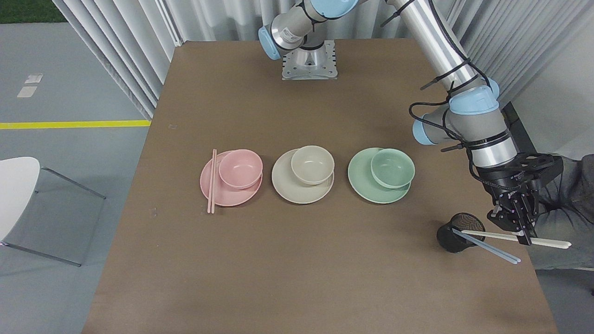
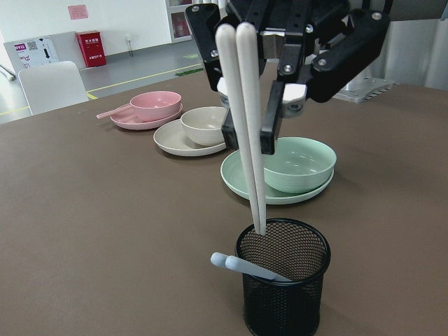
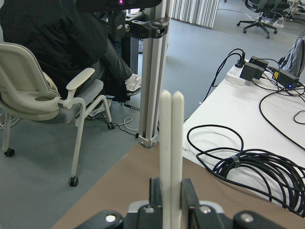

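Observation:
My gripper (image 1: 519,236) is shut on a pair of cream chopsticks (image 2: 250,119), held upright in the left view with their tips just over or inside the rim of a black mesh cup (image 2: 283,301); exact depth is unclear. In the wrist view the chopsticks (image 3: 171,152) stand between the fingers. A light blue pair (image 1: 490,248) leans in the cup. Pink chopsticks (image 1: 212,183) lie on the pink plate (image 1: 229,198) beside a pink bowl (image 1: 241,167). A cream plate (image 1: 290,187) and bowl (image 1: 312,163) sit centrally, a green plate (image 1: 364,178) and bowl (image 1: 392,167) to their right.
The brown table (image 1: 312,267) is clear in front and behind the dishes. The cup stands near its right edge, with a seated person's leg (image 1: 562,222) beyond. A white table with coiled cables (image 3: 252,167) adjoins in the wrist view. A white chair (image 1: 14,195) stands left.

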